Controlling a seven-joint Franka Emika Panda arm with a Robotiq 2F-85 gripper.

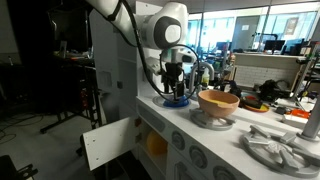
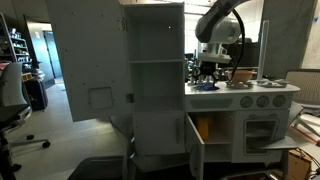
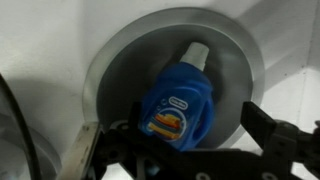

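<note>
A blue bottle (image 3: 181,100) with a white cap and an orange-and-yellow picture on its label lies on its side in a round grey sink or dish (image 3: 232,75). In the wrist view my open gripper hangs over the bottle's lower end, one dark finger on either side. Nothing is held. Seen from the first exterior camera, the gripper (image 1: 178,93) points down just above the blue bottle (image 1: 176,101) at the far end of the white counter. Whether the fingers touch the bottle I cannot tell.
An orange bowl (image 1: 218,101) stands on a burner right of the gripper. A faucet (image 1: 203,55) rises behind. Grey metal pieces (image 1: 275,148) occupy the counter's near end. Below, a white cabinet door hangs open, and a tall white cabinet (image 2: 157,75) stands beside the counter.
</note>
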